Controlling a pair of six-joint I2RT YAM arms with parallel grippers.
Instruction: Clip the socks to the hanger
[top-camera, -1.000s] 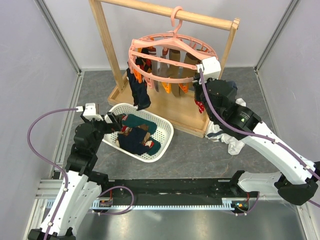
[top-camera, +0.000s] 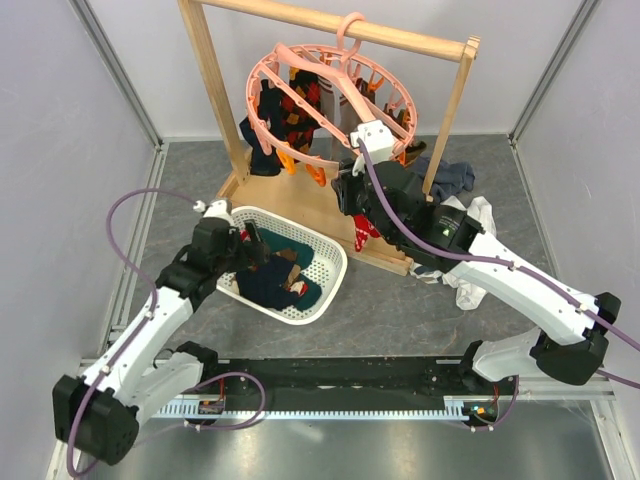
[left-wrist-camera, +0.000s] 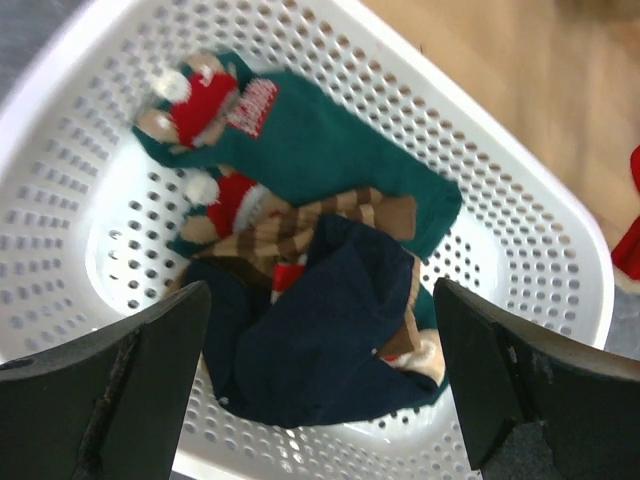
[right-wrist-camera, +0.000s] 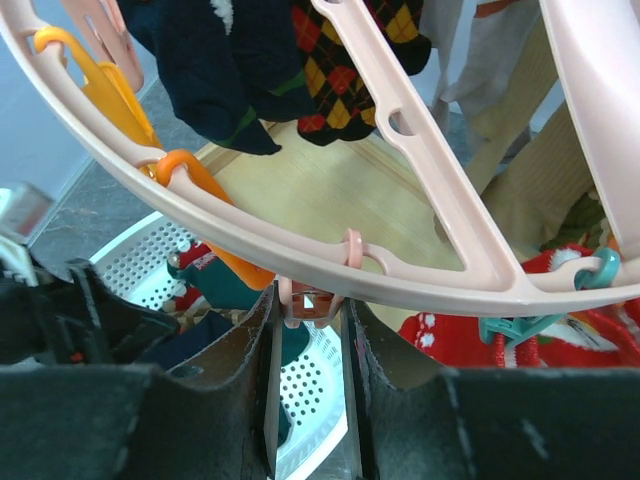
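A pink ring hanger (top-camera: 302, 162) hangs from a wooden rack, socks clipped round it, among them dark and argyle ones (right-wrist-camera: 335, 80). My right gripper is shut on a pink clip (right-wrist-camera: 298, 305) at the hanger's front rim, near a red sock (right-wrist-camera: 450, 335). My left gripper (top-camera: 240, 240) is open over a white basket (top-camera: 335, 285) holding green socks (left-wrist-camera: 340, 150) and navy socks (left-wrist-camera: 320, 330), with nothing between its fingers.
The rack (top-camera: 210, 80) stands on a wooden base at the back. White and dark cloths (top-camera: 478, 215) lie on the grey floor at right. Bare floor shows in front of the basket.
My right arm has moved left and the hanger has turned and shifted with it. My left arm has moved forward and right, further over the basket.
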